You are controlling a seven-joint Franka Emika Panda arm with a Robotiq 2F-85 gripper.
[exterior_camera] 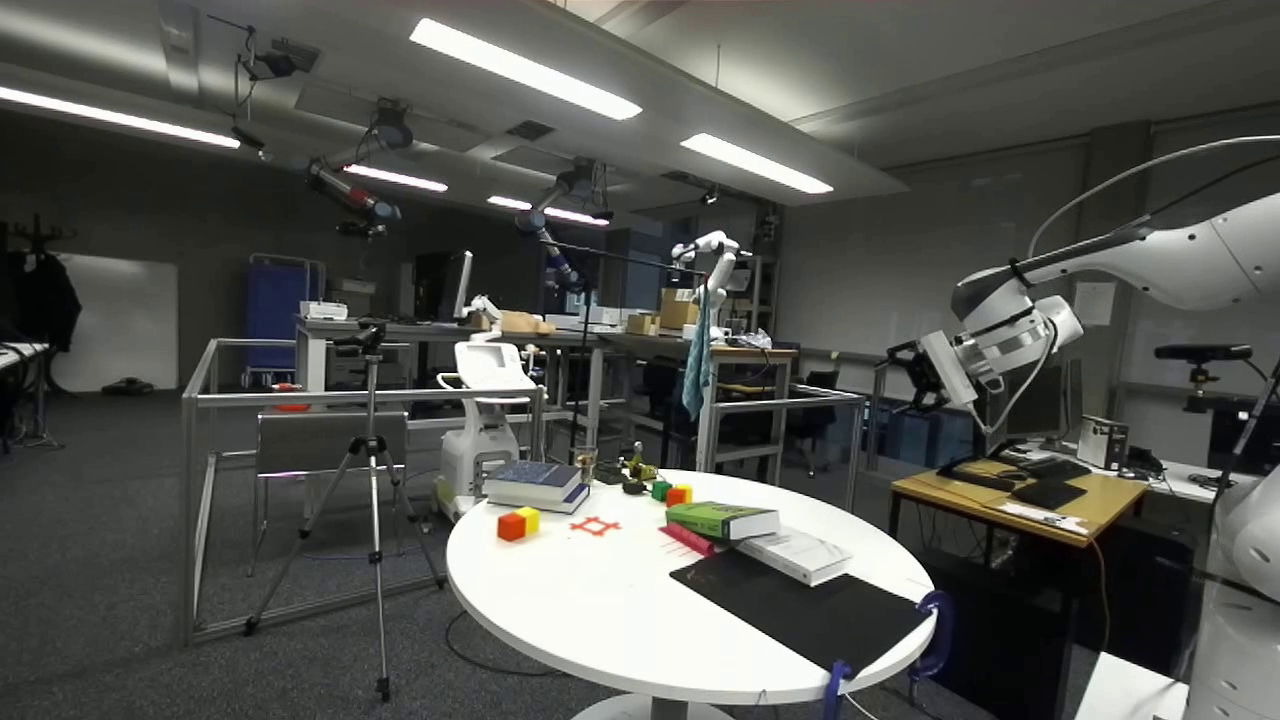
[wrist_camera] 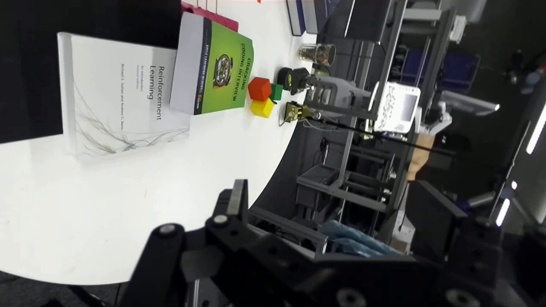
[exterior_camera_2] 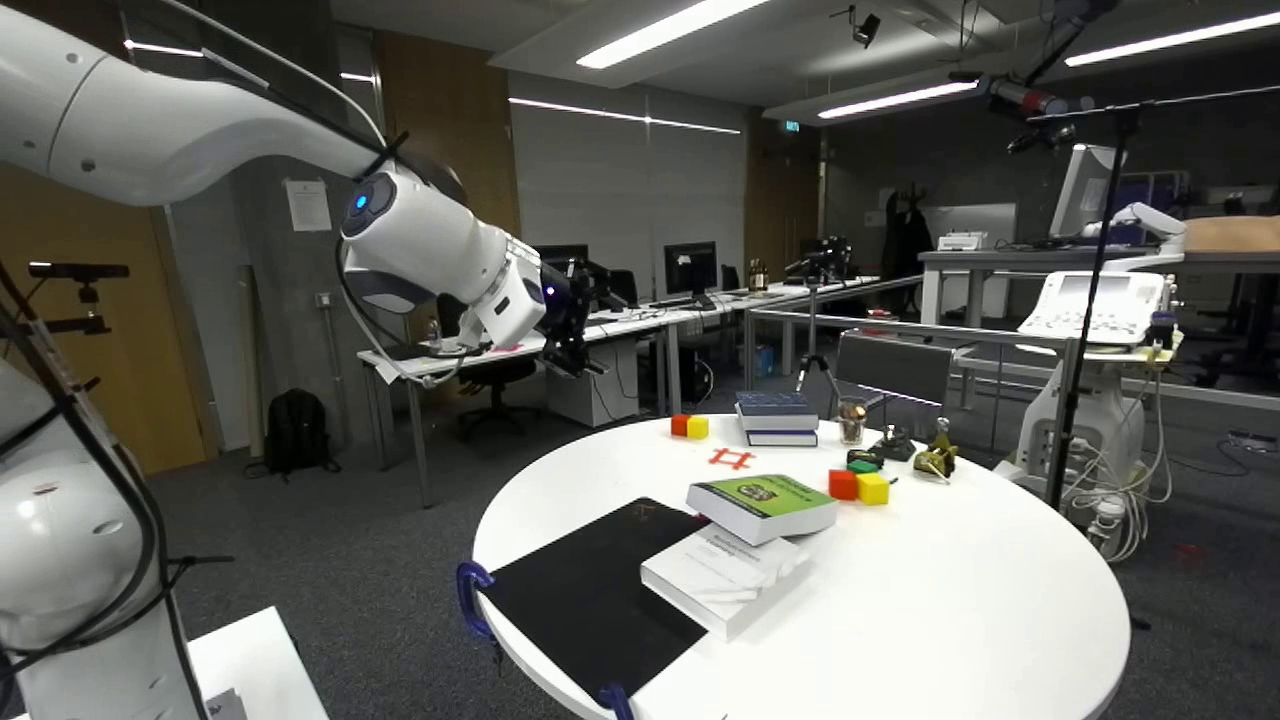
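Observation:
High above the near side of the round table, clear of everything on it, my gripper [exterior_camera: 908, 379] hangs from the arm. In the wrist view the gripper is open, its fingers wide apart with nothing between them. A green book [exterior_camera_2: 763, 504] leans partly over a white book [exterior_camera_2: 726, 576], which lies partly on a black mat [exterior_camera_2: 600, 600]. Red, yellow and green blocks cluster beyond the green book: a red block [wrist_camera: 259, 89], a yellow block [wrist_camera: 262, 107] and a green block [wrist_camera: 276, 92]. Another red block [exterior_camera: 511, 527] and yellow block [exterior_camera: 529, 518] stand together at the far left.
Dark blue books [exterior_camera_2: 777, 414] are stacked near the far edge by a glass [exterior_camera_2: 852, 420]. An orange-red frame [exterior_camera: 594, 526] lies before them. Blue clamps [exterior_camera: 941, 636] grip the table rim by the mat. Much of the white tabletop [exterior_camera_2: 936, 588] is bare.

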